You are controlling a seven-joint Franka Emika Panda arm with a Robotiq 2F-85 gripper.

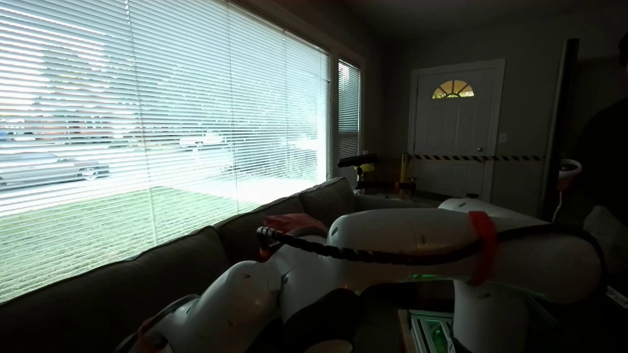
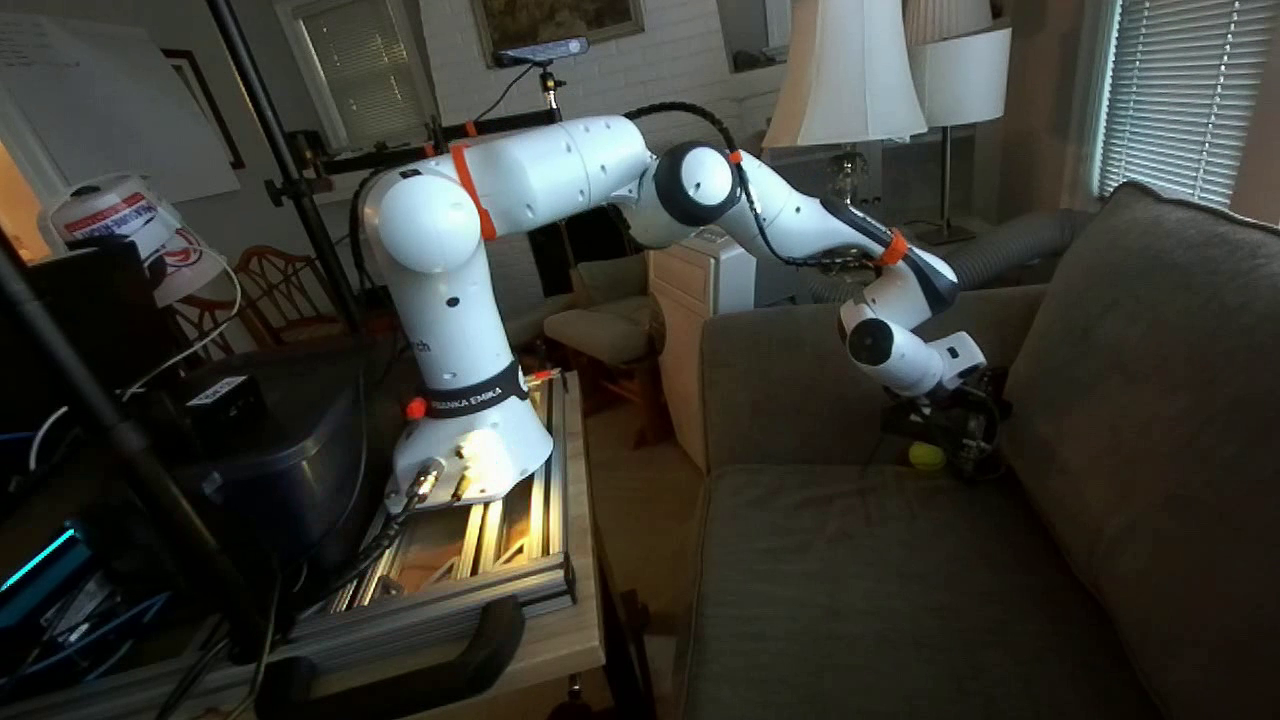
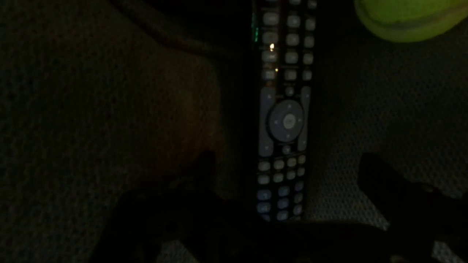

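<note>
A long black remote control (image 3: 287, 122) with several rows of pale buttons lies on the grey sofa cushion in the wrist view. My gripper is open above it, the dark fingers (image 3: 377, 173) apart on either side of the remote's lower half. Nothing is clamped between them. A yellow-green tennis ball (image 3: 410, 19) shows at the top right, apart from the remote. In exterior view 2 the ball (image 2: 926, 456) sits beside the dark gripper (image 2: 969, 456), low over the seat near the backrest; the remote cannot be made out there. Exterior view 1 does not show the gripper.
The sofa backrest (image 2: 1152, 384) rises close beside my gripper, and the sofa arm (image 2: 780, 384) stands behind. The front part of the seat (image 2: 876, 600) is clear. Lamps (image 2: 846, 72) stand beyond the sofa. The wrist view is very dark.
</note>
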